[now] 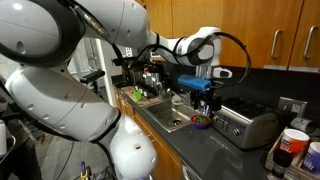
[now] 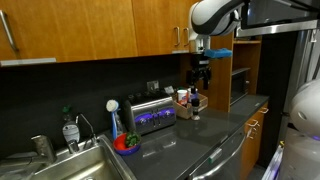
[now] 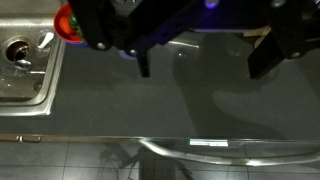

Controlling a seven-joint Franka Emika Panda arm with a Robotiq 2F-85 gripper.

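My gripper hangs over the dark counter (image 3: 190,110) with its fingers (image 3: 143,64) set wide apart and only bare counter between them. From the side, the gripper (image 2: 195,108) points down above the counter, clear of it. A red and blue bowl (image 2: 126,148) stands between the sink and the toaster, with something green in or behind it. In the wrist view, part of the red bowl (image 3: 66,24) shows at the upper left, outside the fingers.
A silver toaster (image 2: 152,117) stands against the back wall. The sink (image 1: 171,113) lies right beside the bowl. Cups (image 1: 294,143) stand in a box at the right end. A cabinet handle (image 3: 215,159) runs along the front edge. The middle counter is bare.
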